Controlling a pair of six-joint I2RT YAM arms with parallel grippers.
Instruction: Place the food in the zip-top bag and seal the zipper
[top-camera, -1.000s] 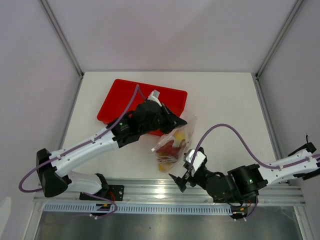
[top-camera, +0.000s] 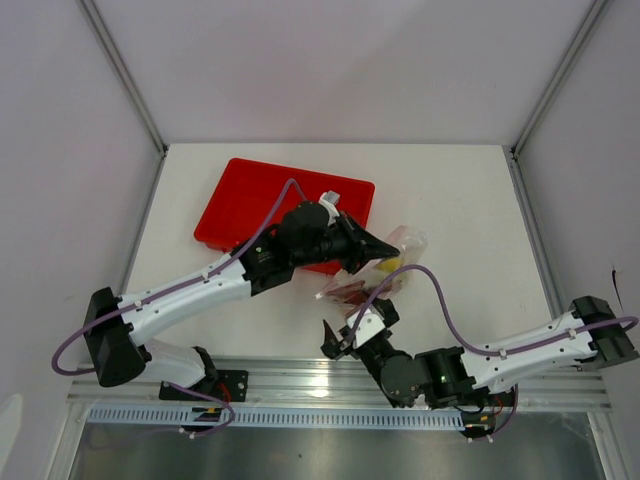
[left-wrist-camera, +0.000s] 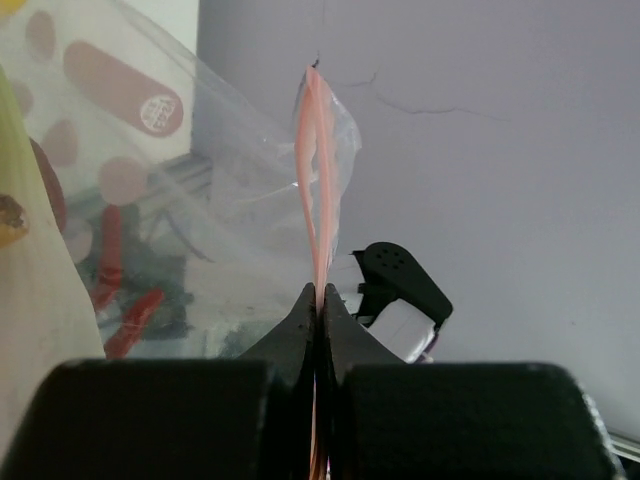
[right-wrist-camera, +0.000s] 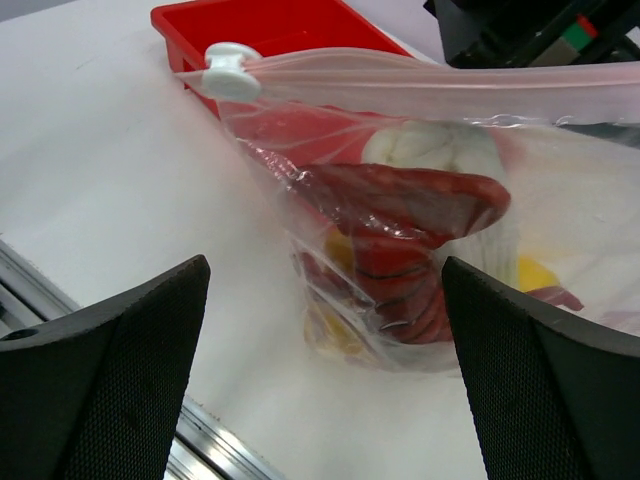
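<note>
The clear zip bag hangs above the table's front part, food inside: red pieces, yellow pieces and pale items. My left gripper is shut on the bag's pink zipper strip, which runs up from its fingertips. A white slider sits at the strip's other end in the right wrist view. My right gripper stands open below that end, its fingers on either side of the bag's lower part; whether they touch it is unclear.
A red bin stands at the back left behind the left arm. The white table is clear at the right. Metal rails edge its front.
My left gripper moved right with the bag over the last second. My right gripper has shifted toward the back and down, towards the bag's lower end.
</note>
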